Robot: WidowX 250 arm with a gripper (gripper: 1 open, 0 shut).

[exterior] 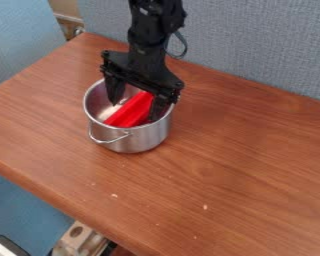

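Note:
A steel pot [129, 138] with a wire handle stands on the wooden table. A long red object [129, 112] lies slanted inside it. My black gripper [141, 86] is open over the pot, its fingers reaching down at the back rim on either side, partly in front of the pot's interior. The red object shows below and between them; whether they touch it cannot be told.
The bare wooden table [250, 180] is clear to the right and in front. A grey padded wall runs behind it, and the table's left edge drops to a blue surface.

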